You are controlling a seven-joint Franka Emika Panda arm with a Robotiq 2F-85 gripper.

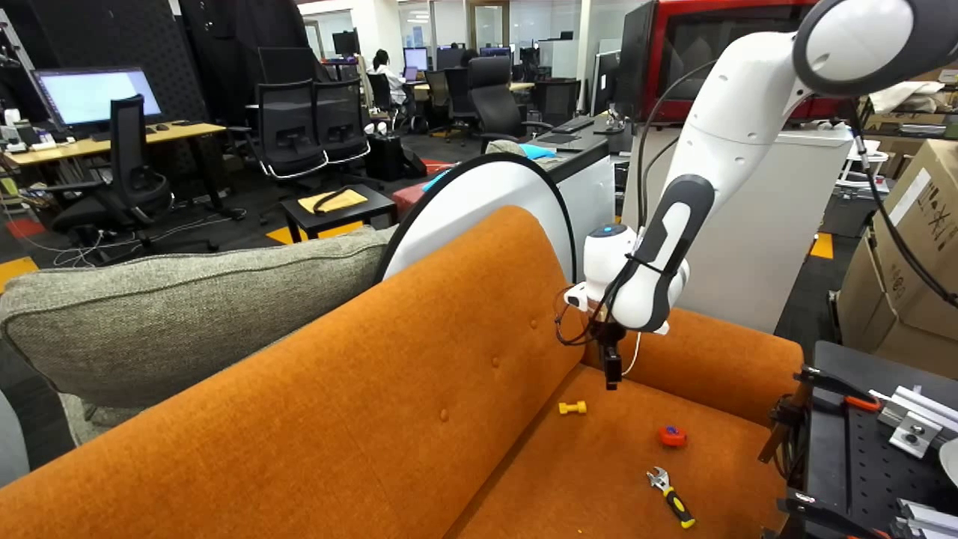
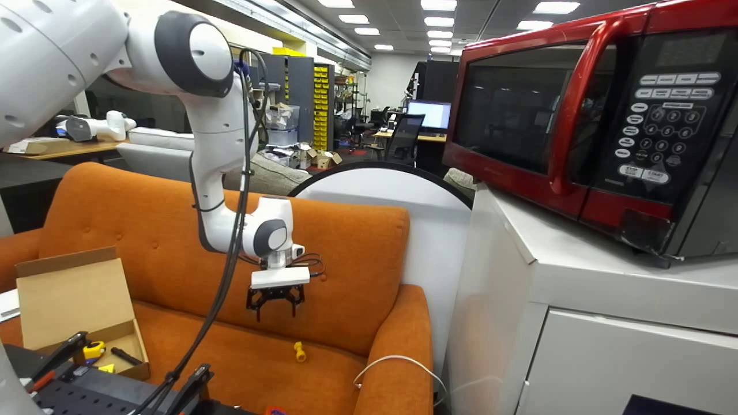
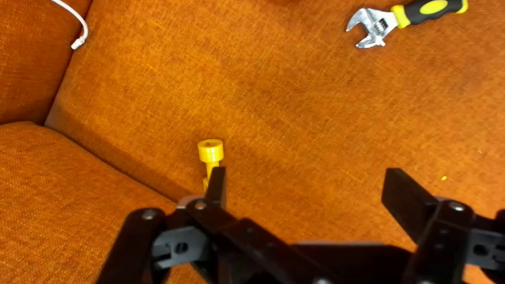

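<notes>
My gripper is open above the orange sofa seat, its two dark fingers wide apart and nothing between them. In the wrist view, a yellow dumbbell-shaped piece (image 3: pixel 211 151) lies below, its lower end hidden behind the left finger. Exterior view 1 shows the same yellow piece (image 1: pixel 572 408) near the backrest, down and left of the gripper (image 1: pixel 613 385). A red object (image 1: pixel 673 436) with a blue top and an adjustable wrench (image 1: pixel 670 495) with a black and yellow handle lie closer to the seat front. From the second exterior view, the gripper (image 2: pixel 276 314) hangs clear of the seat.
The sofa backrest (image 1: pixel 377 359) and armrest (image 1: pixel 709 359) border the seat. A white cable (image 2: pixel 401 358) drapes over the armrest. An open cardboard box (image 2: pixel 79 297) with tools stands at the other side. Black clamps (image 1: pixel 835 382) jut from the table edge.
</notes>
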